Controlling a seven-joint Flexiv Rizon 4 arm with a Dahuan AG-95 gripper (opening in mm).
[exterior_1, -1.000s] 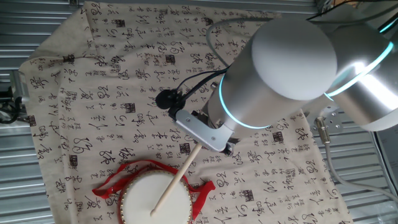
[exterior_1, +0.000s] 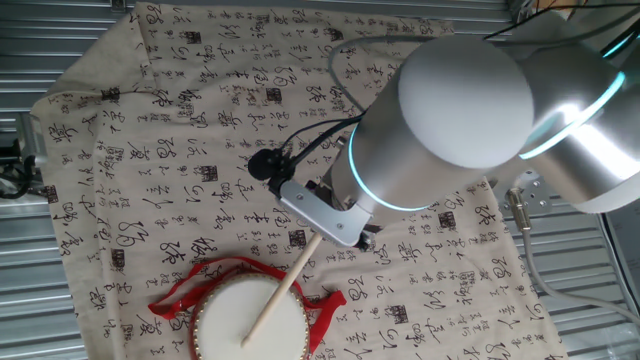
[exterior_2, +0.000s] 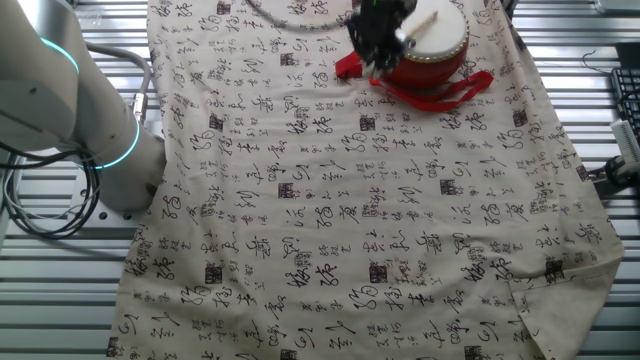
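A red drum with a pale round head (exterior_1: 240, 325) sits at the bottom of exterior view 1. The same drum (exterior_2: 432, 62) shows at the top of exterior view 2, its red side towards the camera. A wooden drumstick (exterior_1: 283, 291) runs from under the arm's metal bracket to over the middle of the drumhead. My gripper (exterior_2: 380, 45), dark and blurred, is beside the drum and shut on the drumstick's rear end. Its fingers are mostly hidden under the bracket in exterior view 1. Whether the stick's tip touches the drumhead, I cannot tell.
A red ribbon (exterior_1: 180, 300) lies loosely around the drum. The cream cloth (exterior_2: 330, 220) with black writing covers the table and is otherwise bare. A grey cable (exterior_1: 345, 75) loops over it behind the arm. One cloth corner (exterior_2: 570, 310) is folded over.
The upper arm has shifted very slightly to the left in exterior view 1. The drumstick's tip stays over almost the same spot, and the drum has not moved.
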